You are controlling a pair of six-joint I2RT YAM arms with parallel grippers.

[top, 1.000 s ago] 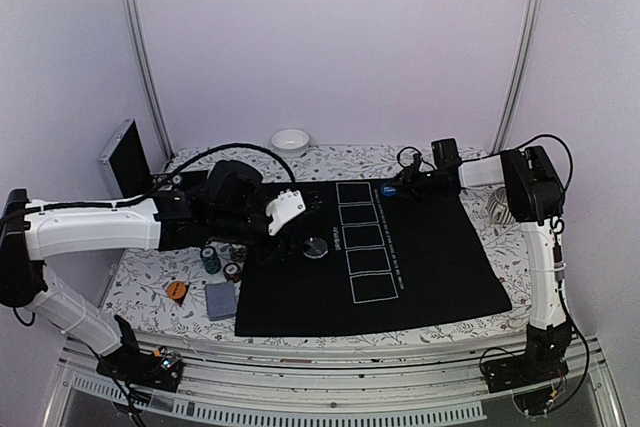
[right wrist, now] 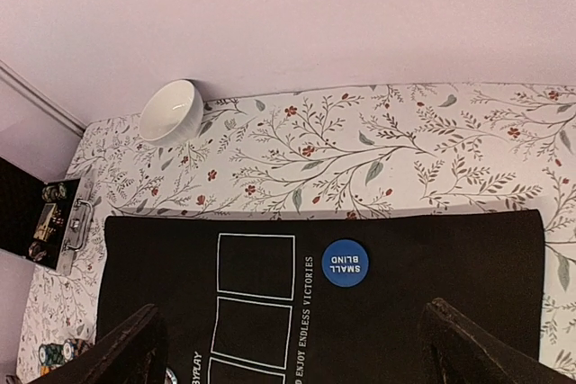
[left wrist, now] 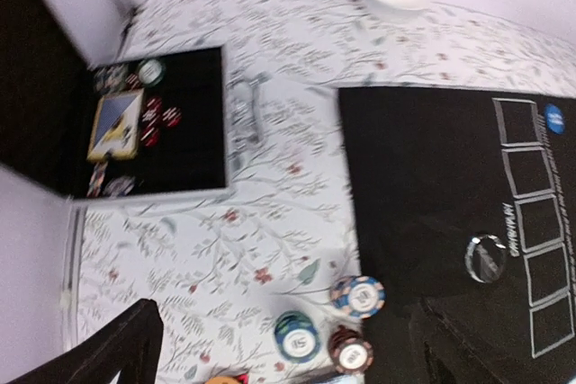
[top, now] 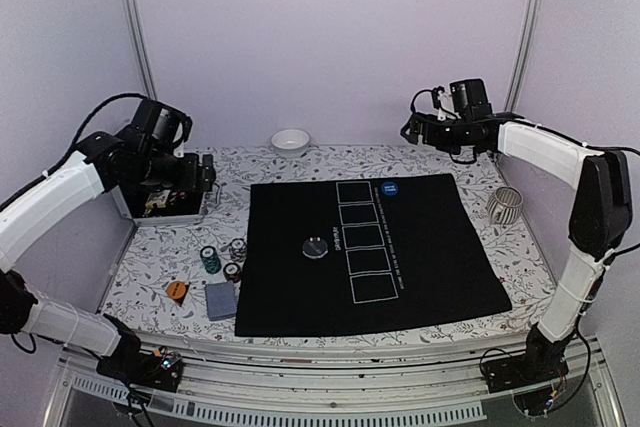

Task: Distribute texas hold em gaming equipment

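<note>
The blue "small blind" disc (top: pixel 390 188) lies flat on the far part of the black mat (top: pixel 445 277). Left of the printed boxes rests the dark dealer disc (top: pixel 315 247). My left gripper (top: pixel 199 173) is raised over the open case (left wrist: pixel 180 193), its fingers (left wrist: pixel 117 348) wide apart and empty. Case contents include red pieces (left wrist: pixel 151 121) and a yellow-edged card box (left wrist: pixel 115 125). Up beyond the mat's far edge, my right gripper (top: pixel 416 131) hangs open, nothing between its fingers. Green chips (top: pixel 210 260) and two other chip stacks (top: pixel 232 272) stand left of the mat.
An orange piece (top: pixel 177 292) and a blue-grey deck (top: pixel 221 301) sit near the front left edge. At the back stands a white bowl (top: pixel 290 142); a striped cup (top: pixel 505 205) is at the right. Most of the mat is bare.
My left arm has swung left and back, from over the mat to the case. The right gripper has risen and drawn away from the blue disc, which stays on the mat.
</note>
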